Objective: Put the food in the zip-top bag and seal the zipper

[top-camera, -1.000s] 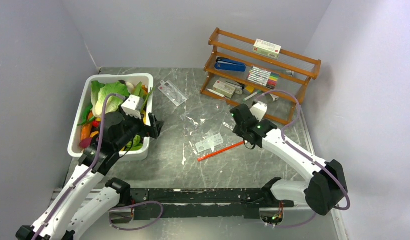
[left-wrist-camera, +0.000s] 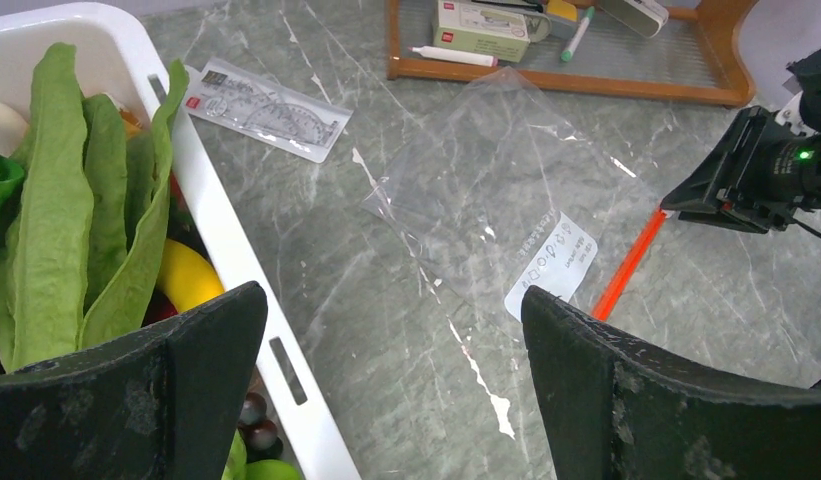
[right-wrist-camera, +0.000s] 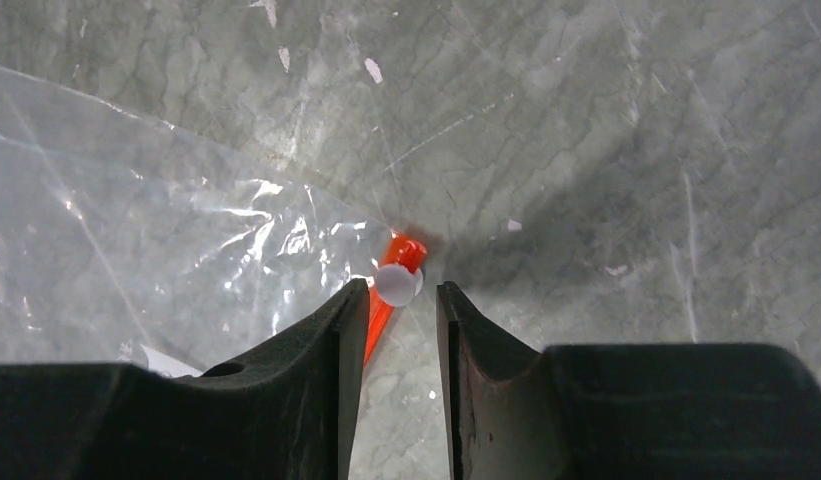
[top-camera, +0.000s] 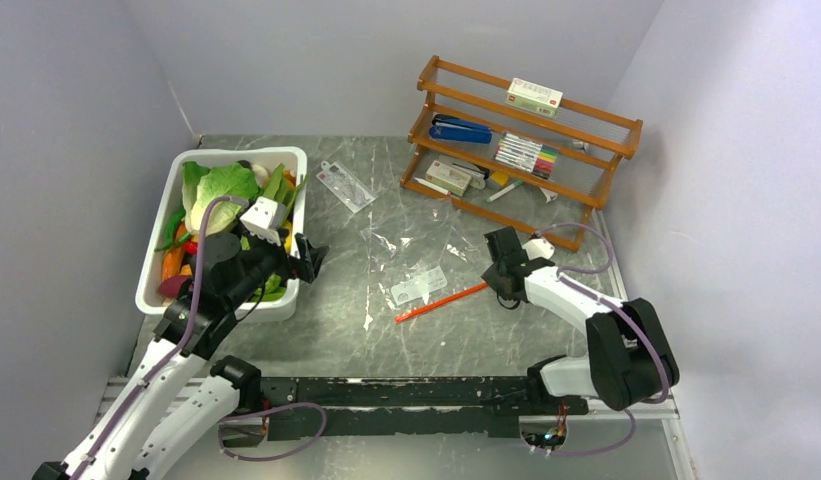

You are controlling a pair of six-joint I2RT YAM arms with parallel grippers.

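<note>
A clear zip bag (top-camera: 411, 250) lies flat at the middle of the grey table, its red zipper bar (top-camera: 441, 303) along the front edge, with a whitish slider end (right-wrist-camera: 396, 283) at the right. My right gripper is low over that slider end, fingers part open, fingertips just beside it. My left gripper stands open above the table at the right edge of the white bin (top-camera: 158, 250), which holds food: lettuce (top-camera: 218, 190), leafy greens, carrots, a yellow item and other vegetables.
A wooden rack (top-camera: 466, 210) with boxes, pens and a blue stapler stands at the back right. A packaged item (top-camera: 344, 186) lies at the back, beside the bin. The table's front middle is clear. Walls close both sides.
My right gripper has moved right and down toward the zipper's slider end, with the arm's elbow drawing in. The left arm has barely moved; the bag lies as before.
</note>
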